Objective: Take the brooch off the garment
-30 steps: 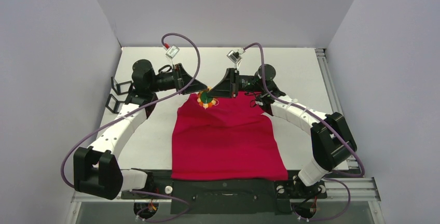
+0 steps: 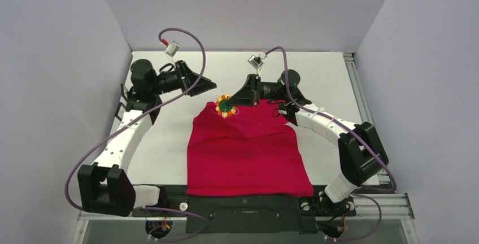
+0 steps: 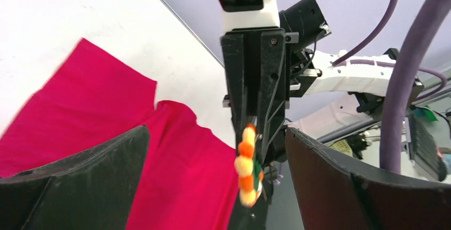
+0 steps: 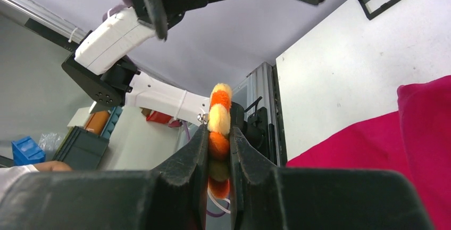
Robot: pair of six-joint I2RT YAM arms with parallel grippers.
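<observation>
The brooch (image 2: pixel 218 110), round with orange and yellow petals and a green middle, is pinched in my right gripper (image 2: pixel 230 104). In the right wrist view the brooch (image 4: pixel 219 121) stands edge-on between the shut fingers. Below lies the red garment (image 2: pixel 243 153), spread on the white table; in the left wrist view a stretch of garment (image 3: pixel 175 171) shows beside the brooch (image 3: pixel 247 166), with no cloth visibly joined to it. My left gripper (image 2: pixel 213 86) is open and empty, left of the brooch and apart from it.
A black frame lies on the table at the far left. Grey walls (image 2: pixel 243 12) close in the back and sides. Bare white table (image 2: pixel 169 136) is free left of the garment. Purple cables (image 2: pixel 135 122) loop along both arms.
My left gripper was at the brooch's upper edge; it has backed off to the left, leaving a gap. The right arm and the brooch have hardly moved.
</observation>
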